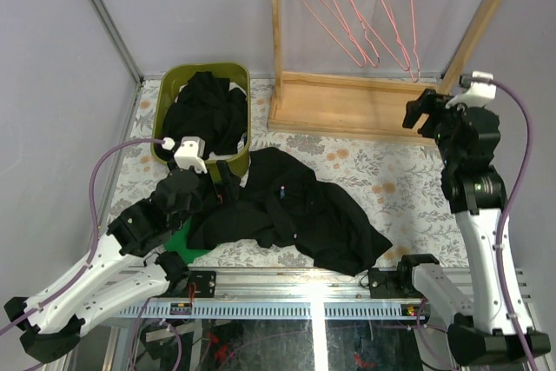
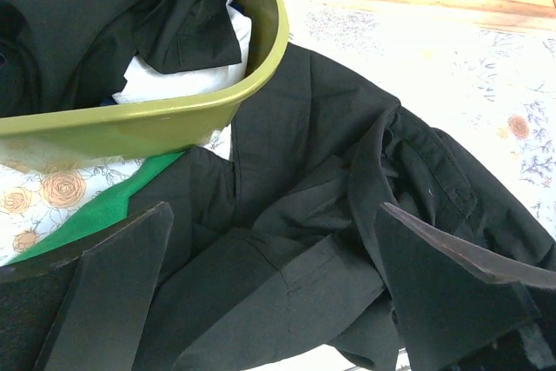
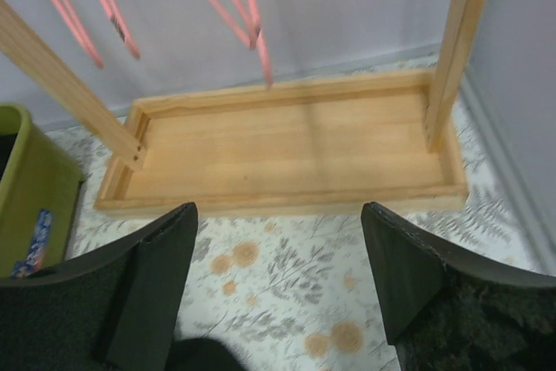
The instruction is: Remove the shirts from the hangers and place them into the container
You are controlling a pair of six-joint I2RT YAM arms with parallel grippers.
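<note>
A black shirt [image 1: 304, 210] lies crumpled flat on the patterned floor, off any hanger. Several pink hangers [image 1: 349, 19] dangle empty from the wooden rack at the back. Over the shirt's left end hovers my left gripper [image 1: 221, 182]; in the left wrist view its fingers [image 2: 113, 288] are wide apart with no cloth pinched between them. On the right side, my right gripper [image 1: 421, 115] is in front of the rack and below the hangers. Its fingers [image 3: 156, 275] are spread in the right wrist view, nothing between them.
An olive bin [image 1: 162, 119] holding dark and white clothes stands at the back left. The rack's wooden base [image 1: 365, 106] is bare. A green cloth [image 1: 178, 245] pokes out by the left arm. Floor between shirt and right arm is clear.
</note>
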